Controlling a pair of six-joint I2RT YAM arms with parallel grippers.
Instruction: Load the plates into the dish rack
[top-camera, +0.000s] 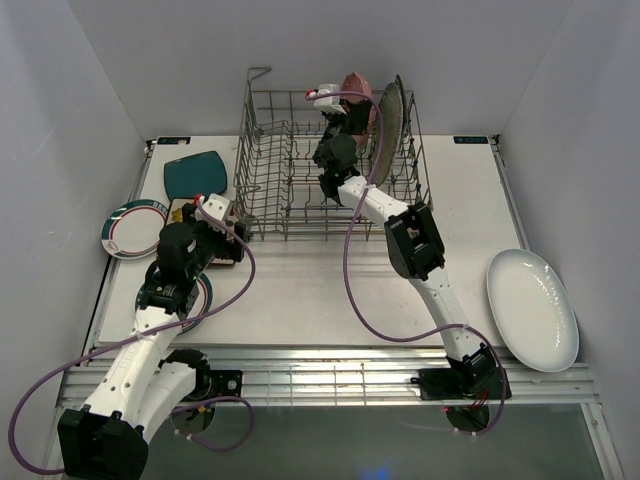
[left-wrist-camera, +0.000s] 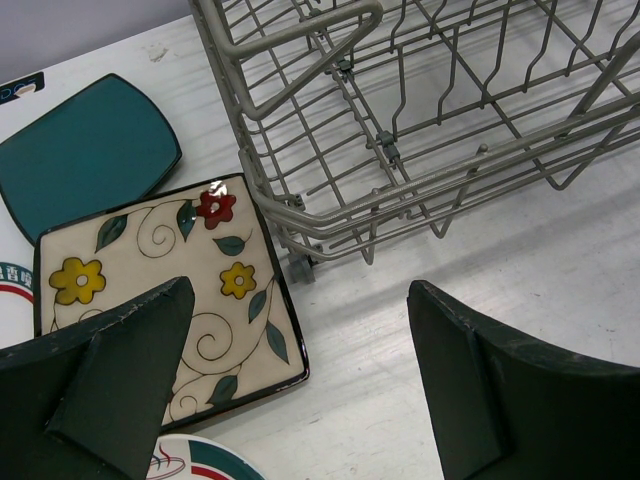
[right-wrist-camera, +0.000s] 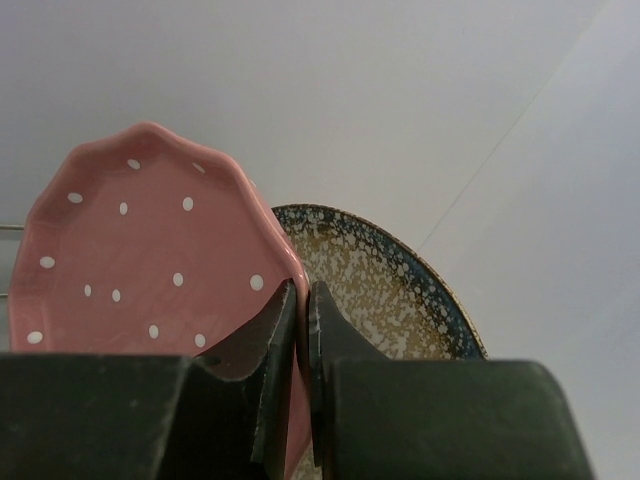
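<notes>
A pink dotted plate (right-wrist-camera: 150, 250) stands at the back right of the wire dish rack (top-camera: 270, 215), its rim held by my right gripper, which is shut on it. A dark speckled plate (right-wrist-camera: 380, 280) stands just to its right. My left gripper is open and empty, over a flowered square plate (left-wrist-camera: 180, 300) at the rack's left. Also on the left lie a teal plate (top-camera: 195, 174) and a red-and-green rimmed round plate (top-camera: 134, 228), with another round plate (left-wrist-camera: 200, 460) partly hidden below the arm.
A white oval plate (top-camera: 532, 310) lies on the right of the counter. The rack's left and middle slots are empty. The counter in front of the rack is clear. Grey walls close in the back and sides.
</notes>
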